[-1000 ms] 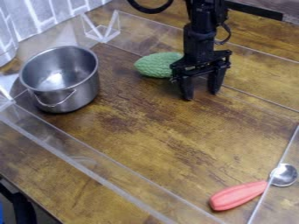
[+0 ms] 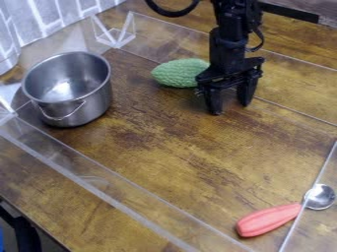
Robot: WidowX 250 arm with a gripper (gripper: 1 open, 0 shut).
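Observation:
The black gripper (image 2: 227, 94) hangs from the top of the camera view, low over the wooden table, with its fingers pointing down at the right end of a green cloth-like object (image 2: 178, 73). The gripper overlaps part of that object, and nothing is between its open fingers.
A steel pot (image 2: 66, 89) stands at the left. A spoon (image 2: 274, 219) with a red handle lies at the lower right. Clear rails or edges run along the left and right sides. The middle of the table (image 2: 171, 148) is bare.

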